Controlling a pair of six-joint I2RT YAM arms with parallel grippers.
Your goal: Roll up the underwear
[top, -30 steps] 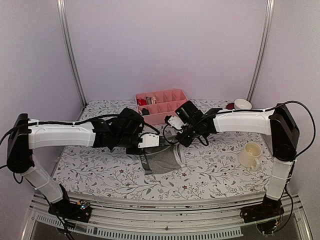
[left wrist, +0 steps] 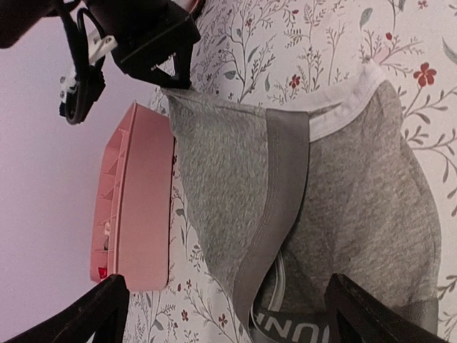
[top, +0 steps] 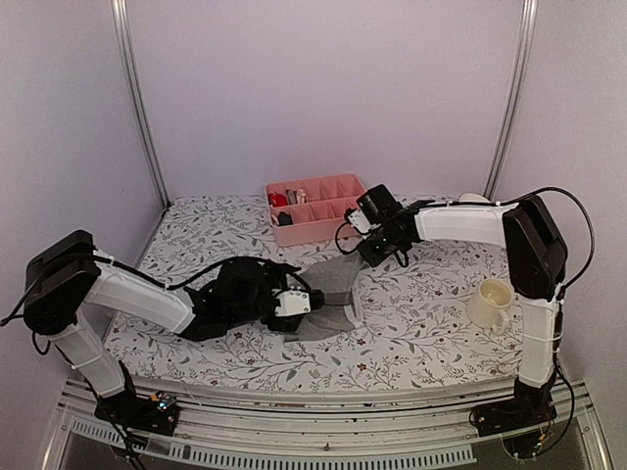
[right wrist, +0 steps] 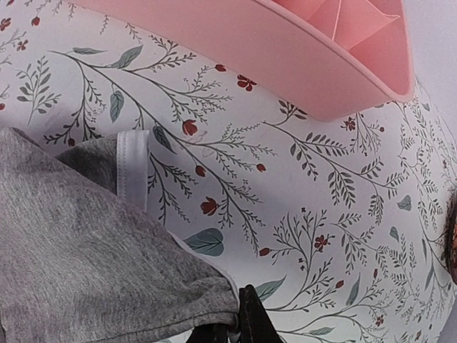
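Observation:
The grey underwear (top: 331, 276) lies partly folded in the middle of the table, its far corner lifted. In the right wrist view that grey cloth (right wrist: 107, 264) runs to a gathered tip pinched between the fingertips of my right gripper, which is shut. My left gripper is open over the near part of the underwear (left wrist: 357, 193), its two dark fingers (left wrist: 364, 314) apart at the bottom of the left wrist view. Between them lie a darker band and part of some white lettering. Whether the left fingers touch the cloth, I cannot tell.
Behind the cloth stands a pink divided box (top: 313, 231) with a few small items in its left compartments. A cream mug (top: 490, 305) stands at the right. Patterned tablecloth lies bare at the front and between mug and cloth.
Over the last second the right gripper moved to the back and right and the cloth's far corner came with it. The left gripper moved nearer the front, over the cloth.

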